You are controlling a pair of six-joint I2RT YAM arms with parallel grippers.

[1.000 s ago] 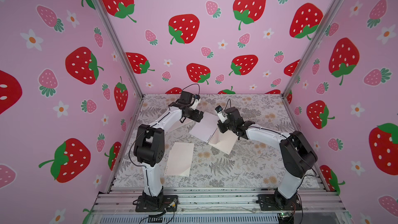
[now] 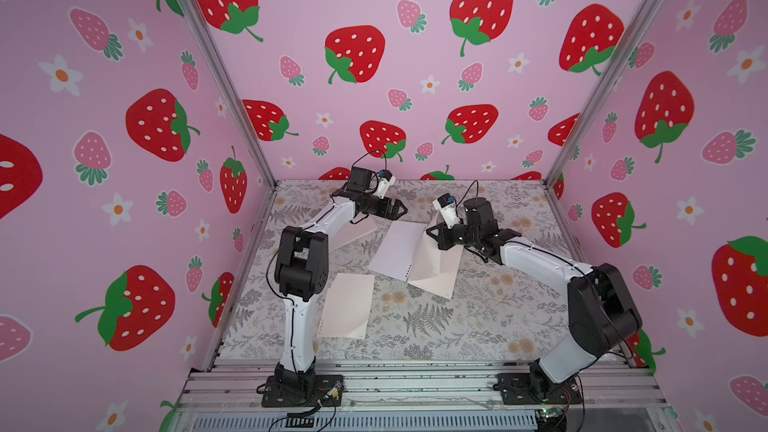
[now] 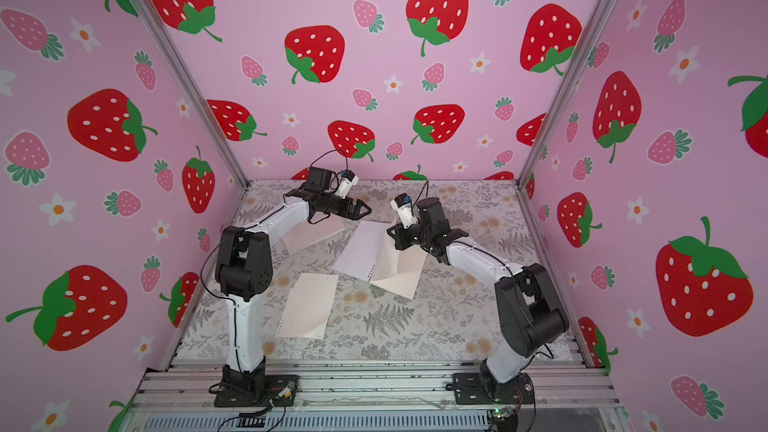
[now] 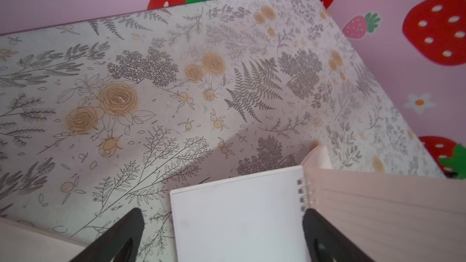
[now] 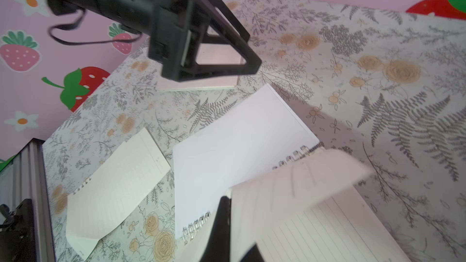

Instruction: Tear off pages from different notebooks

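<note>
A spiral notebook lies spread in the middle of the table, its plain white side (image 2: 396,252) to the left and its lined pages (image 5: 310,233) to the right of the coils. One page (image 5: 286,194) rises from the lined side, curled and bent. My right gripper (image 2: 441,237) is shut on that page, which passes between its narrow fingers; whether the page is loose from the coils cannot be told. My left gripper stands open beyond the notebook's far left part, nothing between its fingers.
A loose lined sheet (image 2: 346,305) with a curled corner lies at the front left. Another notebook or pad (image 3: 314,232) sits at the back left, partly under my left arm. The front right of the table is bare.
My left gripper has moved a little toward the far side. My right gripper went slightly back and right. The notebook has shifted and turned slightly.
</note>
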